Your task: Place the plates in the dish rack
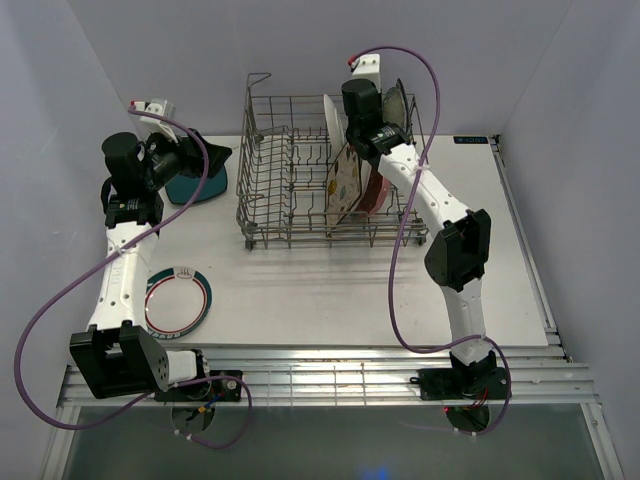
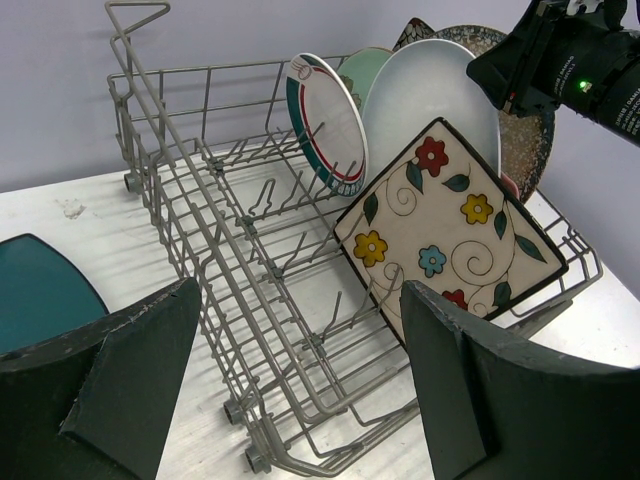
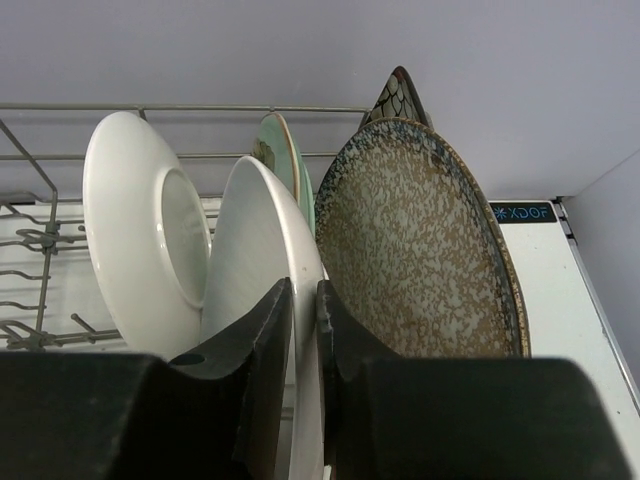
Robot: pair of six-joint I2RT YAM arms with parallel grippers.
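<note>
The dish rack (image 1: 265, 225) holds several plates on its right: a white-and-teal plate (image 2: 310, 140), a flowered square plate (image 2: 450, 240), a speckled brown plate (image 3: 410, 240) and a white plate (image 3: 245, 240). My right gripper straddles that white plate's rim, a finger on either side; whether it grips is unclear. My left gripper (image 1: 205, 155) stands open over the left of the rack area, its fingers (image 2: 100, 400) framing the rack from above. A teal plate (image 1: 190, 190) and a red-rimmed plate (image 1: 178, 305) lie on the counter at left.
The rack's left half is empty. The counter (image 1: 330, 290) in front of the rack is clear, as is the strip to its right. Walls stand behind and on both sides.
</note>
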